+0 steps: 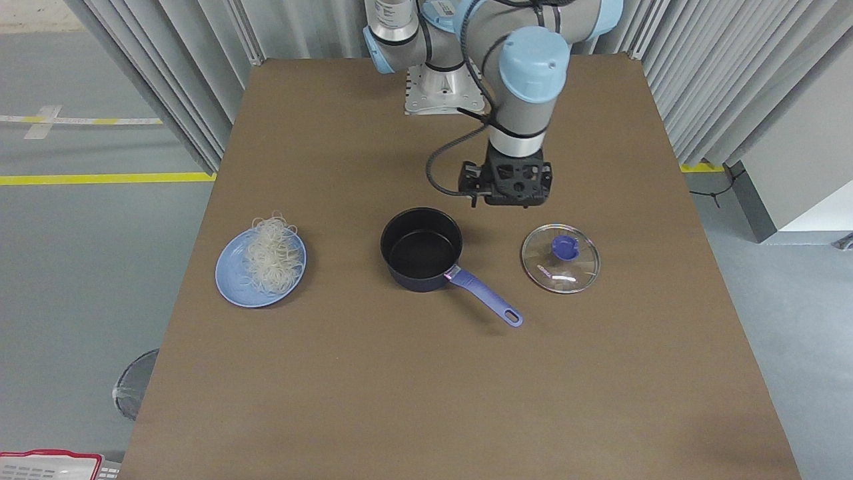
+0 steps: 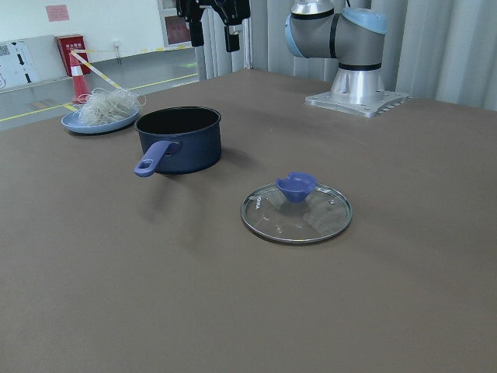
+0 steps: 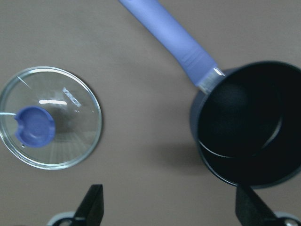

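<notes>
My gripper stands open and empty, raised above the table behind the dark saucepan [image 1: 420,244], whose blue handle [image 1: 488,297] points toward the front right. In the wrist view its two black fingertips are wide apart. The glass lid [image 1: 560,272] with a blue knob [image 1: 564,247] lies flat on the table right of the pan, apart from it. A light blue plate [image 1: 232,276] with a pile of pale noodles [image 1: 272,256] sits left of the pan.
The brown table [image 1: 448,392] is clear across its front half and between the items. The arm's base plate [image 1: 444,104] is at the back edge, with curtains behind it.
</notes>
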